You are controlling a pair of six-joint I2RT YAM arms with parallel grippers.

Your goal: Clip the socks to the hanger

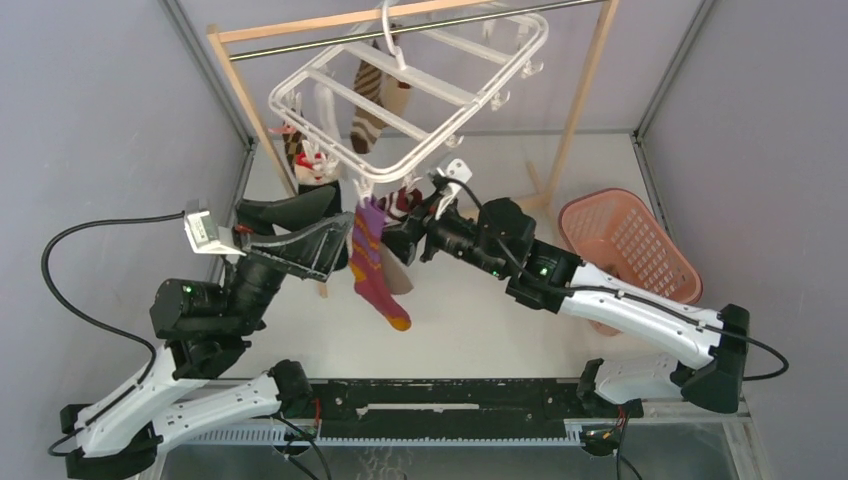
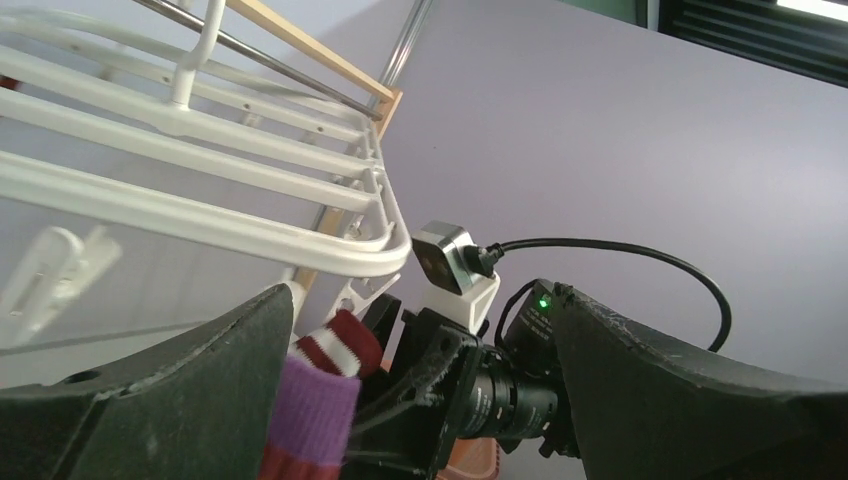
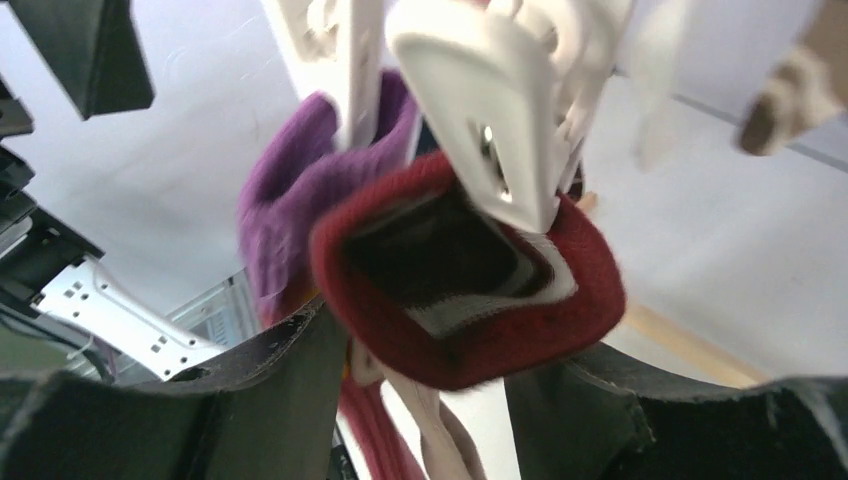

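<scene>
The white clip hanger (image 1: 420,135) hangs tilted from the rack, with several socks clipped below. A purple-and-orange sock (image 1: 372,270) hangs at its front. Beside it a striped maroon-topped sock (image 3: 470,340) hangs from a white clip (image 3: 500,120), its cuff filling the middle of the right wrist view, just at my open right gripper, which also shows (image 1: 405,235) in the top view. My left gripper (image 1: 305,225) stands open left of the purple sock; in the left wrist view both socks show beyond its fingers.
A wooden rack (image 1: 590,70) with a steel rod spans the back. A pink basket (image 1: 660,250) sits on the right behind my right arm. The white floor (image 1: 330,345) is mostly clear.
</scene>
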